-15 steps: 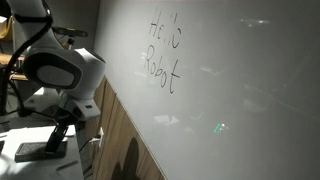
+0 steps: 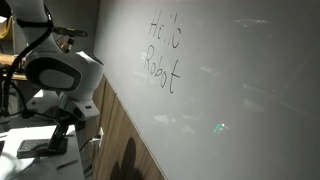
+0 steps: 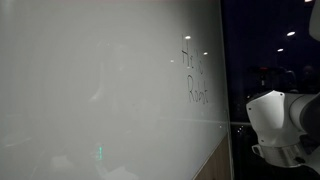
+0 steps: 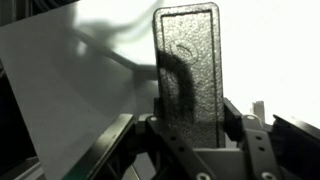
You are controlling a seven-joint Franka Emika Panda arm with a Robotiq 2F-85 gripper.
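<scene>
A dark, textured rectangular block point(image 4: 190, 65), which looks like a whiteboard eraser, stretches away from my gripper in the wrist view. The fingers are shut on its near end, one on each side. In exterior view 1 the same block point(image 2: 42, 147) shows low at the left, over a white surface point(image 2: 75, 160), under the white arm point(image 2: 62, 75). Whether it touches that surface I cannot tell. Black handwriting reading "Hello Robot" point(image 2: 162, 65) stands on the large whiteboard point(image 2: 240, 90). The second exterior view shows that writing point(image 3: 197, 92) too, with the arm point(image 3: 275, 120) at the right.
Wood panelling point(image 2: 120, 130) runs below the whiteboard's slanting lower edge. A small green mark point(image 2: 218, 127) lies lower on the board. Shelving and cables crowd the arm at the far left. Open space lies in front of the board.
The arm has shifted only slightly. The dark block beneath it sits a little differently in exterior view 1 and looks darker. The writing on the board is the same.
</scene>
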